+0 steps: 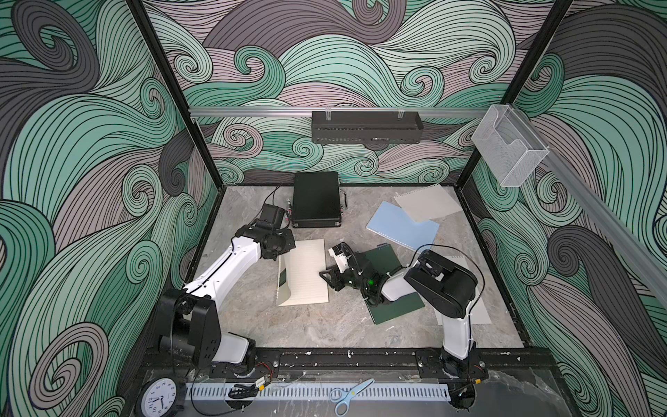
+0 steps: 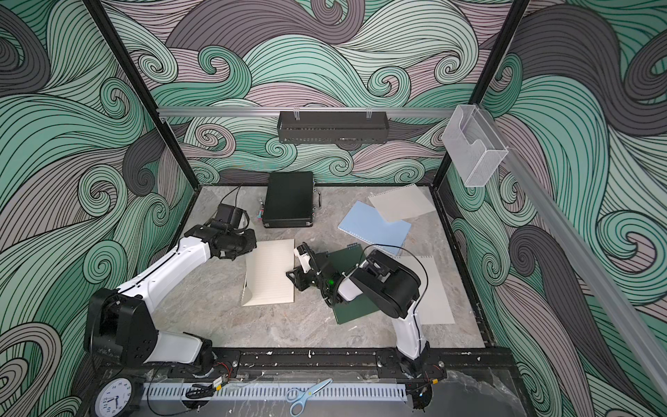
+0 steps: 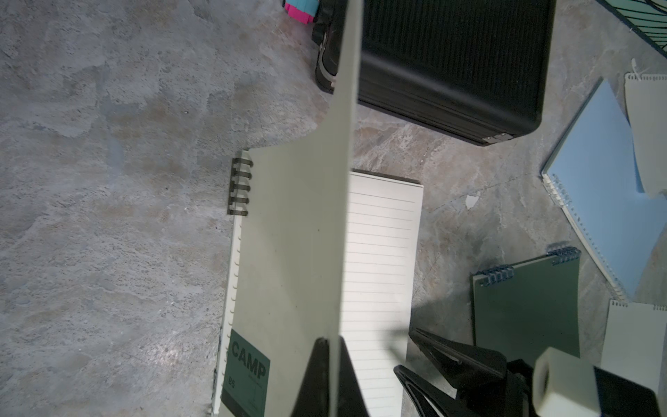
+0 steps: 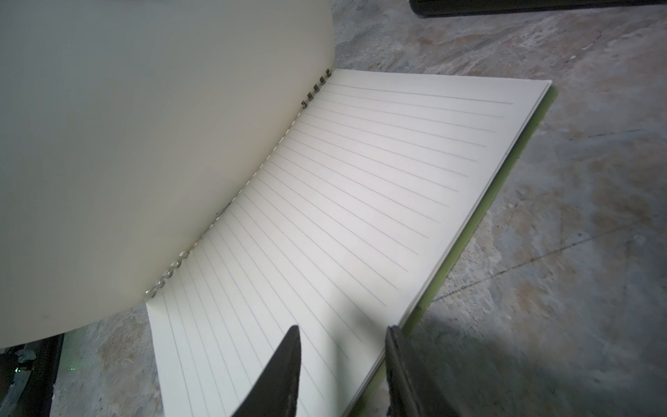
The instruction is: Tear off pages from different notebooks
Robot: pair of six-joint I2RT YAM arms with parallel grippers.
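A spiral-bound notebook lies on the table with a lined cream page (image 3: pixel 378 264) facing up. Its pale cover (image 3: pixel 291 208), labelled CAMP, stands lifted off the page, and my left gripper is shut on the cover's edge. From the other side my right gripper reaches in open, its fingertips over the page's right edge (image 4: pixel 444 257) near a corner. Nothing shows clamped between the right fingers. Partly hidden under the right arm lies a dark green notebook (image 1: pixel 396 310). A blue notebook (image 1: pixel 396 223) rests farther back on the right.
Behind the notebook stands a black case (image 1: pixel 316 199). A pale notebook (image 1: pixel 434 201) overlaps the blue one, and another pale sheet or pad (image 1: pixel 479 305) lies at the right edge, behind the right arm. Bare table (image 1: pixel 243 299) shows left of the open notebook.
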